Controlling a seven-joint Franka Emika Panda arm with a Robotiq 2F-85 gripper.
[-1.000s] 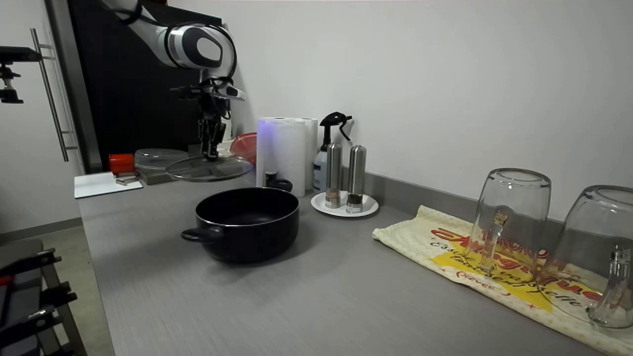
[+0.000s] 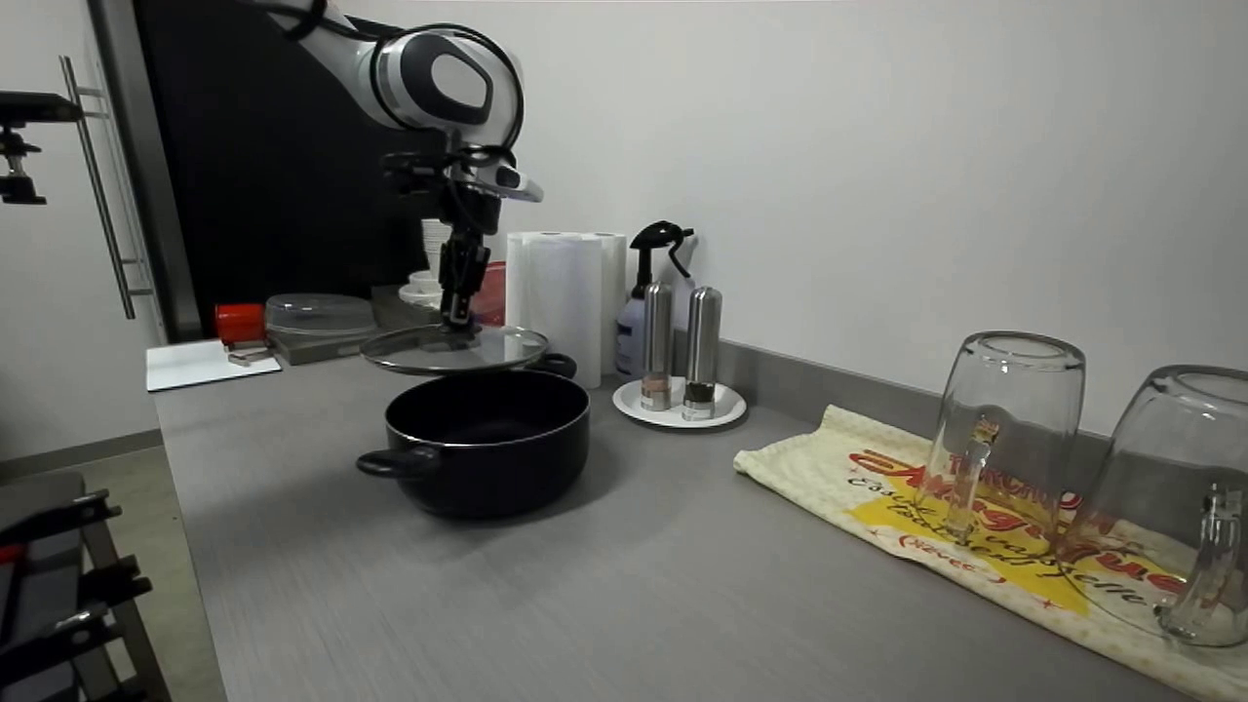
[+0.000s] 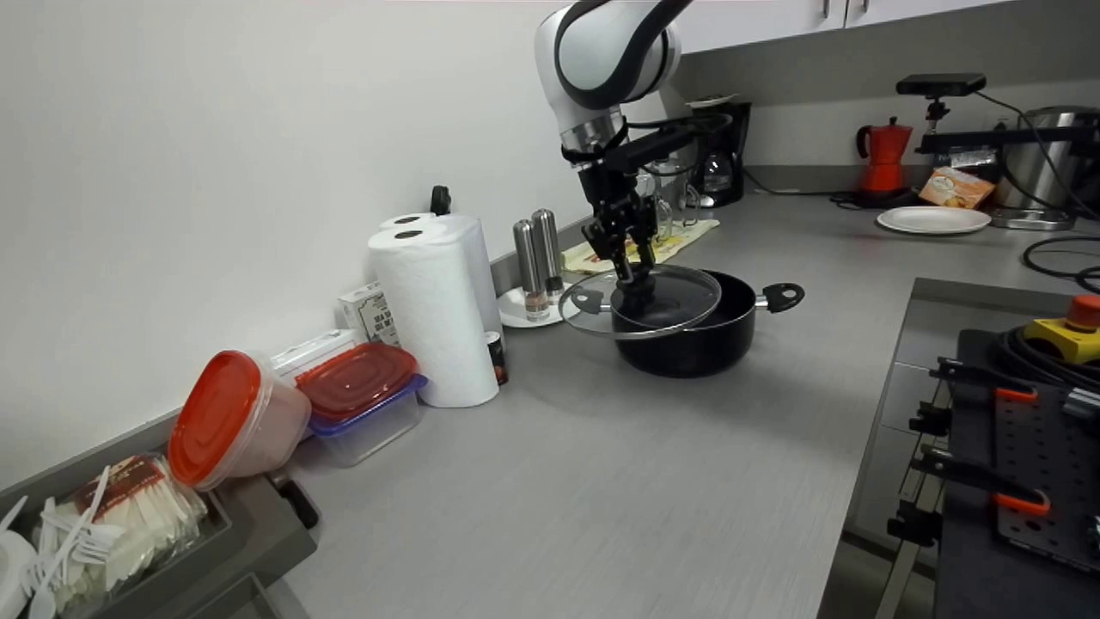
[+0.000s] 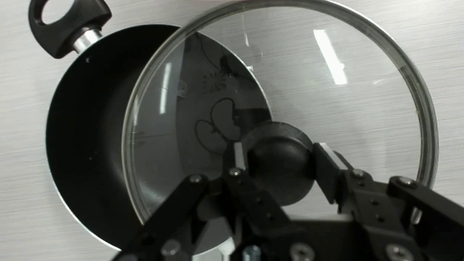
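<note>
A black two-handled pot (image 2: 497, 474) stands uncovered in part on the counter. Above its far side in exterior view 1, a round glass lid (image 2: 404, 351) with a metal rim hangs slightly tilted. My gripper is shut on the lid's black knob (image 4: 282, 174), one finger on each side of it. From the wrist view, the lid (image 4: 339, 113) overlaps the right part of the pot's opening, while the pot's left part (image 4: 87, 143) lies bare. In exterior view 2 the lid (image 3: 588, 320) reaches past the pot (image 3: 691, 356) towards the paper towels.
Paper towel rolls (image 3: 433, 320) and a white plate (image 2: 632, 404) with two metal grinders (image 2: 702, 351) stand near the pot by the wall. Glass mugs (image 2: 1006, 433) rest on a printed towel (image 2: 819, 462). The counter in front is clear.
The arm has carried the lid rightward and nearer in exterior view 1, from beyond the pot to partly over it. The pot has stayed in place.
</note>
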